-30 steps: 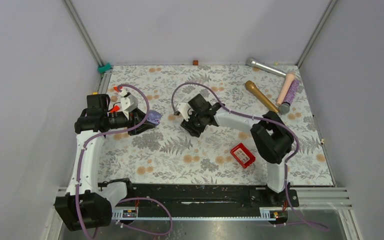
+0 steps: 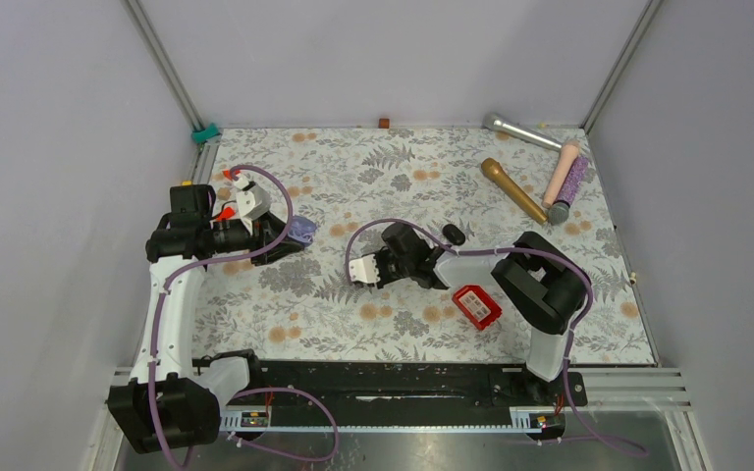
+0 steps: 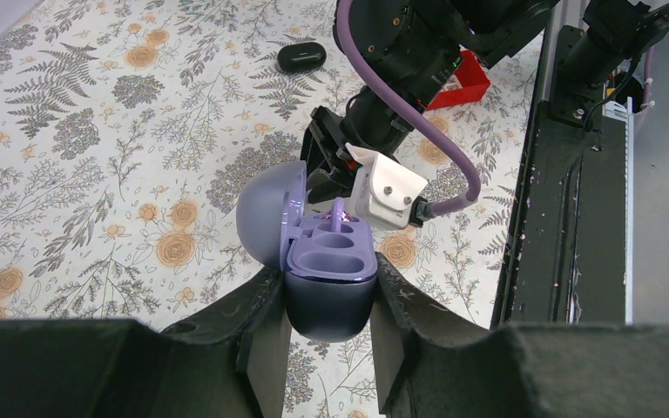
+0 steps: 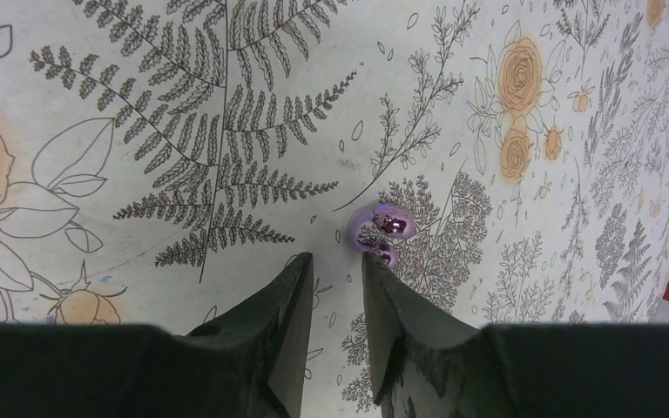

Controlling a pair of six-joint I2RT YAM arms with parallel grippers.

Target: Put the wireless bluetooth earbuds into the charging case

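Note:
The lilac charging case is held upright with its lid open in my left gripper, which is shut on it; the top view shows it at the left. A small piece stands up from one of its slots. My right gripper is low over the cloth at the centre, part open with nothing visible between its fingers. A purple glossy earbud lies on the cloth just beyond its right fingertip.
A red tray lies right of centre, a small black oval object beside the right arm. Several microphone-like objects lie at the back right. The back middle of the table is clear.
The right arm has moved toward the front of the table from further back, and its wrist has turned. The left arm and the case have not moved.

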